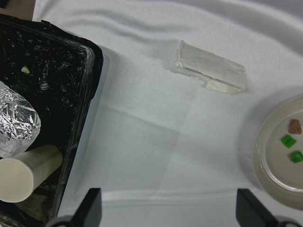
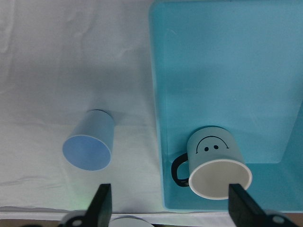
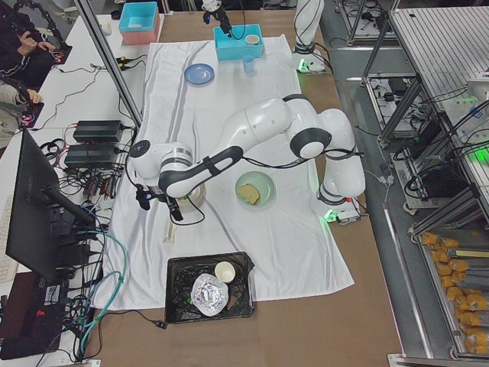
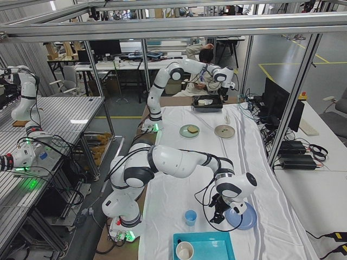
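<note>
In the left wrist view my left gripper hangs open over the white cloth, between a black plastic-lined tray (image 1: 71, 118) and a beige plate (image 1: 270, 161) holding small green and brown pieces. A pale flat packet (image 1: 210, 66) lies beyond. The tray holds a foil-covered item (image 1: 14, 120) and a white cup (image 1: 21, 177). In the right wrist view my right gripper is open, above and near a blue cup (image 2: 87, 151) and a turquoise bin (image 2: 232, 56) with a smiley mug (image 2: 213, 165) inside.
A green plate (image 3: 263, 187) with a yellowish piece sits beside my left arm. A blue plate (image 3: 199, 73) lies near the right arm's end of the cloth. The cloth's middle is mostly clear. A monitor, cables and frame posts line the edges.
</note>
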